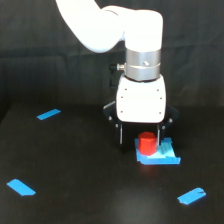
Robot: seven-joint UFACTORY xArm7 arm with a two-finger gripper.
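In the camera view a small red object [147,144] stands on a light blue patch [167,160] right of the middle. My gripper [140,137], white and pointing down, hangs low over this spot. Its dark fingers stand apart and the gripper looks open. The red object shows near the right-hand finger; whether it is between the fingers or in front of them I cannot tell. The fingertips are hard to make out against the dark surface.
Blue tape strips lie at the back left [49,114], the front left [21,187] and the front right [191,196]. The dark table [80,165] is otherwise clear, with a dark curtain behind.
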